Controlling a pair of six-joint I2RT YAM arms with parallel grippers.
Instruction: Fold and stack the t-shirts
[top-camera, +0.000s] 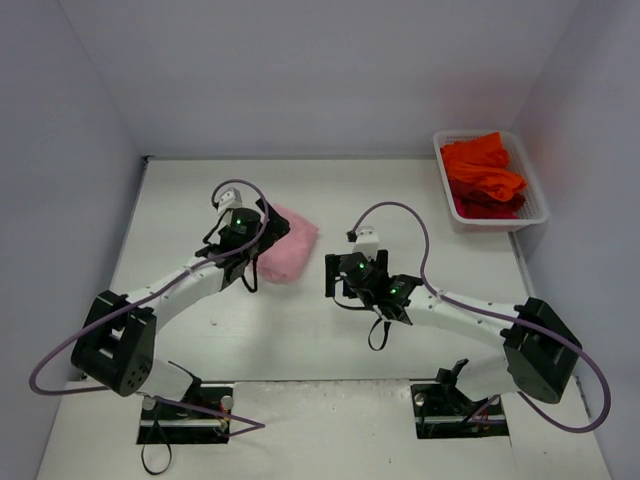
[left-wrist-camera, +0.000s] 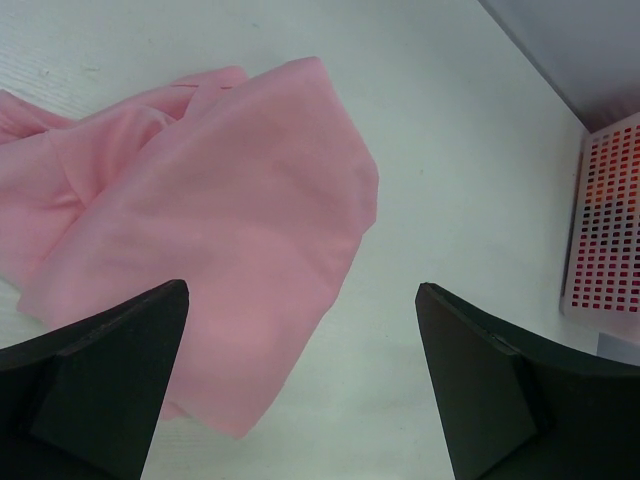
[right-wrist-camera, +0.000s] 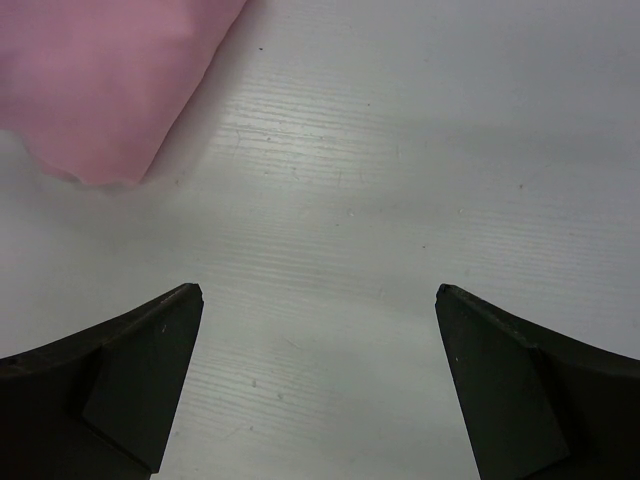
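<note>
A pink t-shirt (top-camera: 290, 252) lies bunched into a folded bundle on the table, left of centre. My left gripper (top-camera: 275, 222) is above it and hides part of it in the top view. In the left wrist view the pink cloth (left-wrist-camera: 230, 210) spreads beneath and ahead of the wide-open fingers, with wrinkles on its left side. My right gripper (top-camera: 357, 275) hangs over bare table to the right of the shirt, its fingers open and empty. One corner of the pink shirt (right-wrist-camera: 110, 90) shows at the upper left of the right wrist view.
In the back right corner a white basket (top-camera: 541, 205) holds orange and red cloths (top-camera: 485, 170). Bare white table (top-camera: 380, 185) lies between shirt and basket. Grey walls (top-camera: 320, 80) close off the back and sides.
</note>
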